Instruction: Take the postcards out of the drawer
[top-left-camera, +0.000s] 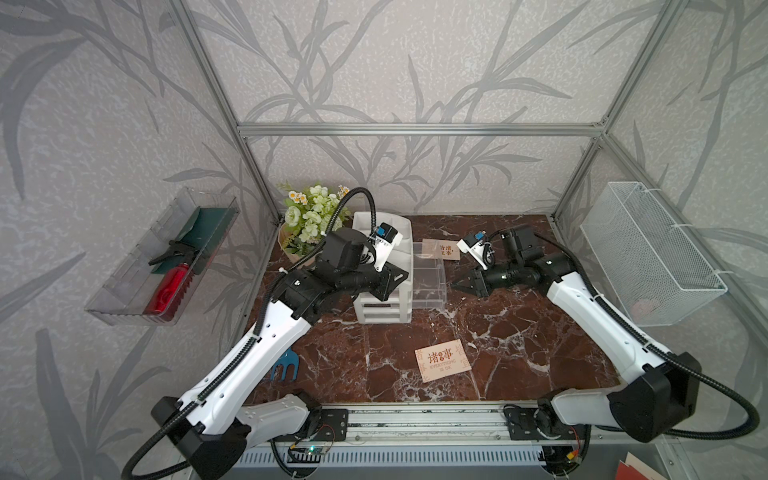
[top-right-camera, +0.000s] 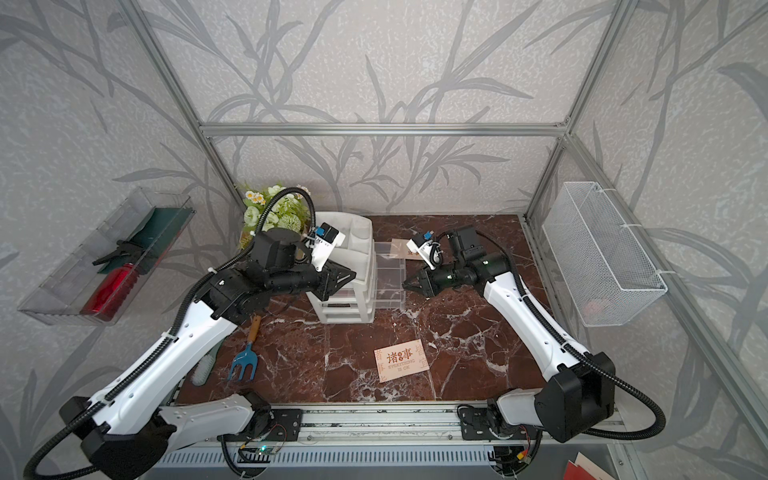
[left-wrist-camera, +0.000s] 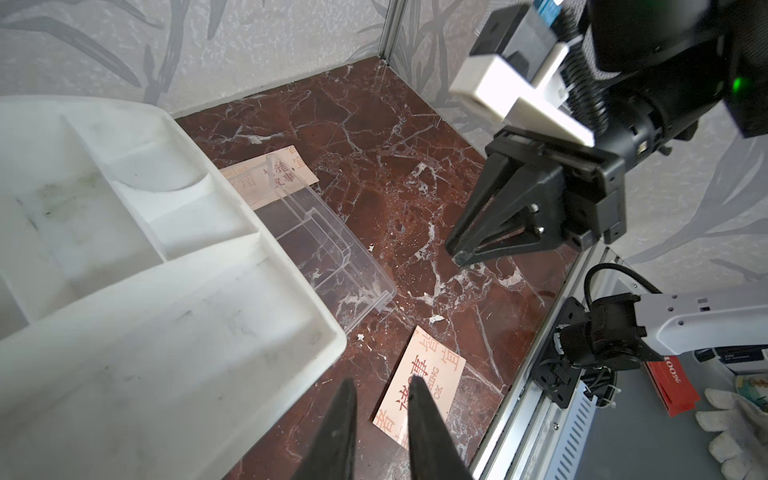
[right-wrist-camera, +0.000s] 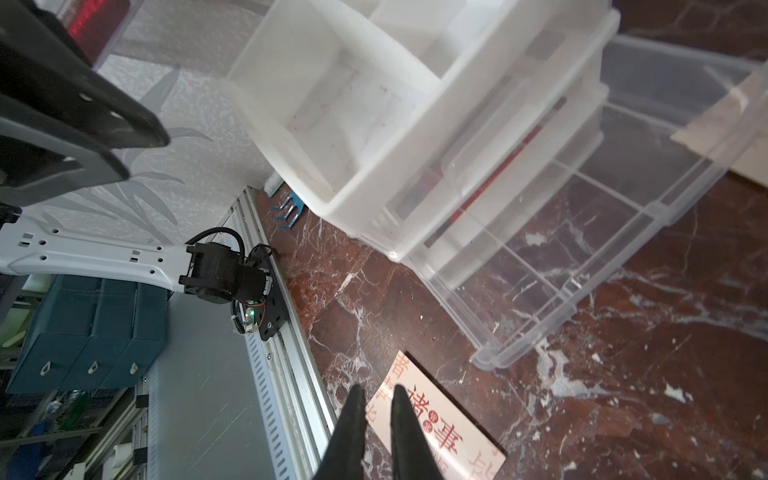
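Observation:
The white drawer unit (top-right-camera: 344, 312) has a clear drawer (left-wrist-camera: 336, 264) pulled out to its right; it looks empty in the left wrist view. One postcard (top-left-camera: 443, 360) lies on the table in front of it; another (left-wrist-camera: 272, 176) lies at the back, beside or partly under the drawer. My left gripper (top-left-camera: 389, 281) hangs over the unit's top. My right gripper (top-left-camera: 464, 286) is above the table just right of the drawer. I see nothing held in either; how far open their fingers are is hard to tell.
Flowers (top-left-camera: 312, 216) stand behind the unit at left. A blue fork (top-right-camera: 242, 361) lies at the front left. Wall baskets hang left (top-left-camera: 120, 308) and right (top-left-camera: 656, 240). The front right of the table is clear.

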